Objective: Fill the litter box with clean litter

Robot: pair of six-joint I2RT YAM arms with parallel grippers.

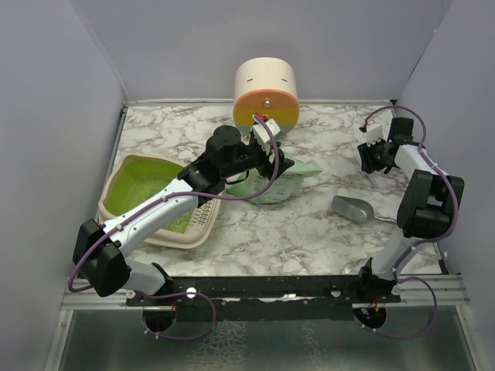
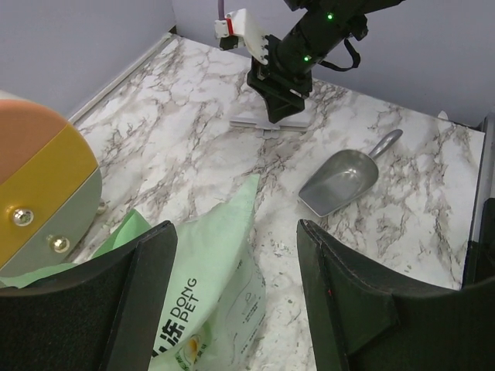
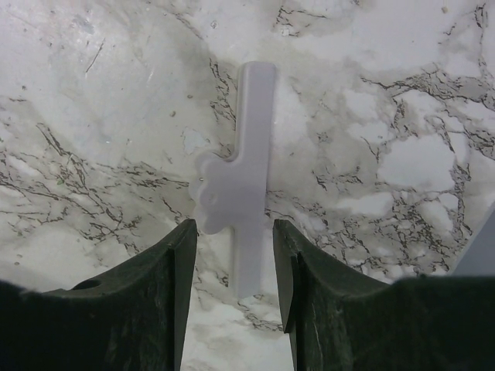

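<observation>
The green litter bag (image 2: 209, 278), printed DONG PET, stands open mid-table, with my left gripper over it, its fingers apart and the bag showing between them. My right gripper is open, low over a white flat clip-like bar (image 3: 247, 116) on the right of the table. The litter box (image 1: 120, 193), cream with a green inside, sits at the left. A metal scoop (image 1: 352, 209) lies front right of the bag.
An orange-fronted round container (image 1: 263, 100) stands at the back centre behind the bag. Grey walls enclose the table. The front middle of the marble top is clear.
</observation>
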